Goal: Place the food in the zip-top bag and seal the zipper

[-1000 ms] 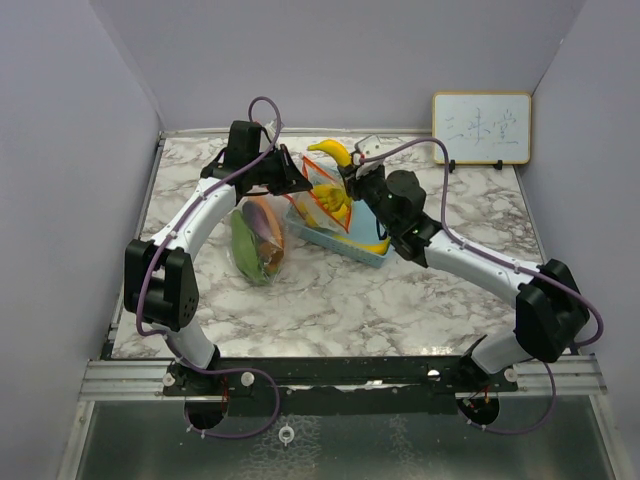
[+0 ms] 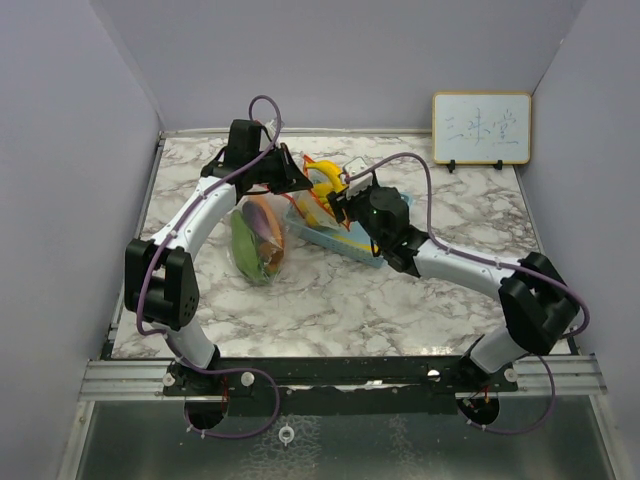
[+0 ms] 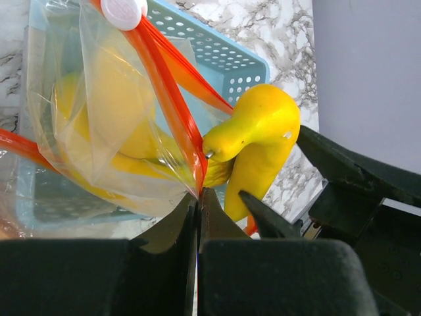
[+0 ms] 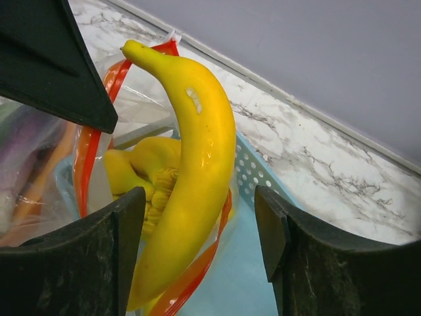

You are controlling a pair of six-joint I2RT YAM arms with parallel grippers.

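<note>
A yellow banana (image 4: 197, 131) lies across the orange-edged mouth of the clear zip bag (image 3: 112, 131), its upper part outside, arching over the edge. My right gripper is open around it, with a clear gap beside its right finger. My left gripper is shut on the orange zipper edge, holding the mouth apart. Through the film more yellow food (image 3: 125, 105) shows inside the bag. At the zipper's end is a round white slider (image 3: 123, 12).
Beneath the bag sits a blue perforated basket (image 2: 335, 245). Left of it lies another clear bag with purple, orange and green produce (image 2: 245, 245). A whiteboard (image 2: 482, 128) stands at the back right. The front of the marble table (image 2: 300, 325) is free.
My right gripper has moved down and left, bringing the banana from above onto the bag's mouth. Its fingers have opened from around the banana. The left gripper has stayed put.
</note>
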